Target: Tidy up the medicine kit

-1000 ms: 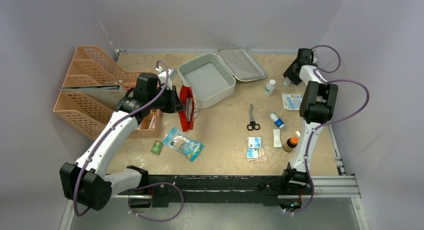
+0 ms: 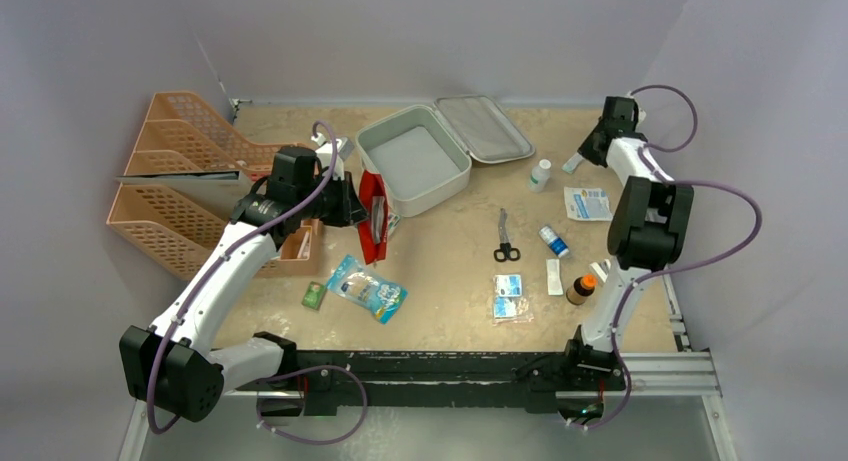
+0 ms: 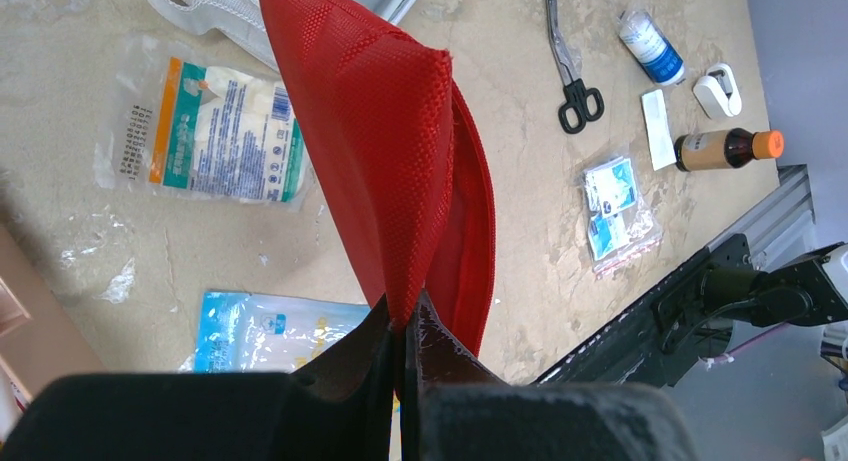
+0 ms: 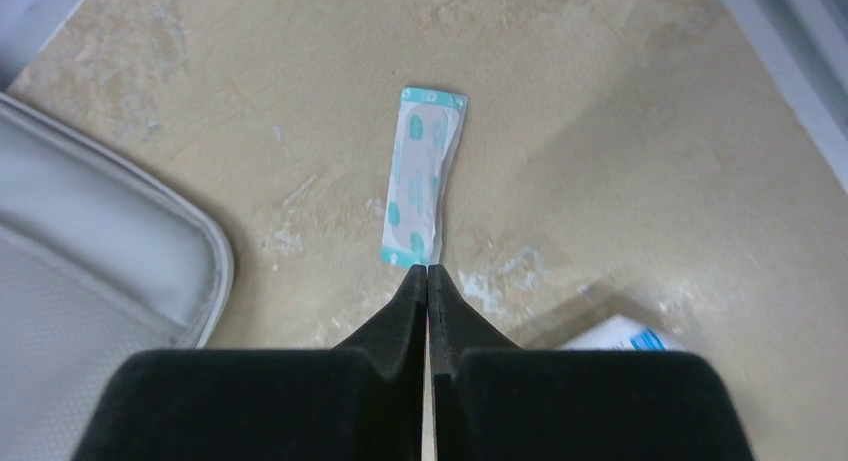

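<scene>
In the right wrist view, a small white-teal packet (image 4: 416,176) lies flat on the table, wholly beyond the fingertips. My right gripper is shut above the table, nothing between its fingers. From the top, the packet (image 2: 572,163) shows just left of that gripper at the back right. My left gripper is shut on a red fabric pouch (image 3: 375,131), which hangs with its side partly gaping. The grey medicine case (image 2: 440,184) stands at the back middle, empty, its lid (image 2: 485,129) folded open to the right.
A tan basket (image 2: 180,221) stands at left. Around the right side lie a white bottle (image 2: 540,175), printed packet (image 2: 588,204), scissors (image 2: 504,239), blue-white bottle (image 2: 553,242) and brown bottle (image 2: 580,289). A blue pouch (image 2: 368,289) lies front left. The front middle is clear.
My right gripper closed at the small white-teal packet without getting hold of it. The right gripper has moved toward the right. The packet stays on the table. The left gripper and red pouch are essentially still.
</scene>
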